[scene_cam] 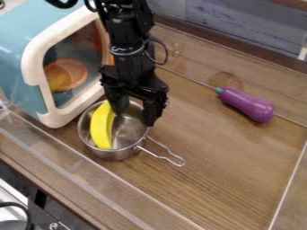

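The black gripper (133,107) hangs low over a steel pot (114,148) with a long wire handle on its right. A yellow banana (103,128) lies in the pot, just left of the gripper's lower end. The fingers are dark and overlap the pot's back rim, so it is hard to see what is between them.
At the left a light blue toy microwave (29,67) stands open with an orange bowl and a yellow item inside. A purple eggplant (246,104) lies on the right of the wooden counter (228,171). The front right is clear.
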